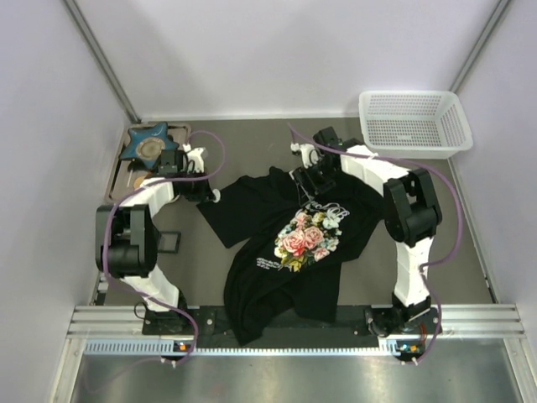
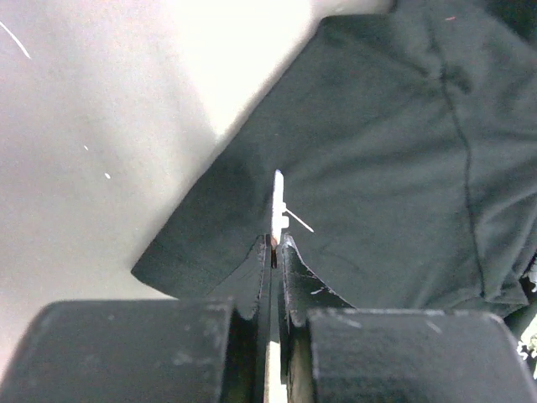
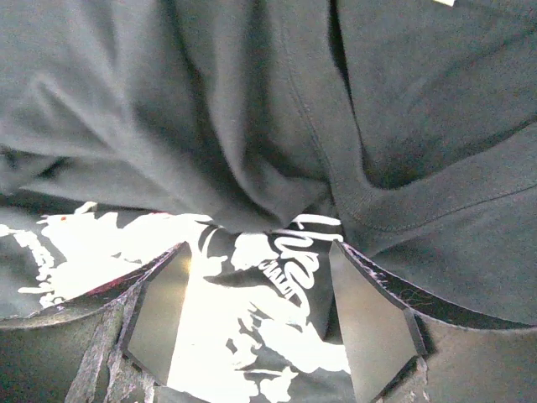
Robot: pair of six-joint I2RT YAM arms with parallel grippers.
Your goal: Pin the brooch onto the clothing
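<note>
The black clothing (image 1: 252, 210), printed with flowers and white lettering, lies crumpled over the middle of the table. My left gripper is shut on a small white piece with a thin pin (image 2: 279, 201), apparently the brooch, held over the sleeve at the left; in the top view it shows as a white round spot (image 1: 216, 196). My right gripper is partly open above the lettering and folds (image 3: 210, 151) of the clothing, with only fabric visible between and beneath its fingers.
A metal tray (image 1: 119, 180) with a blue star-shaped dish (image 1: 138, 138) sits at back left. A white plastic basket (image 1: 415, 126) stands at back right. A dark flat object (image 1: 169, 242) lies left of the clothing. Bare table shows along the back middle and right edge.
</note>
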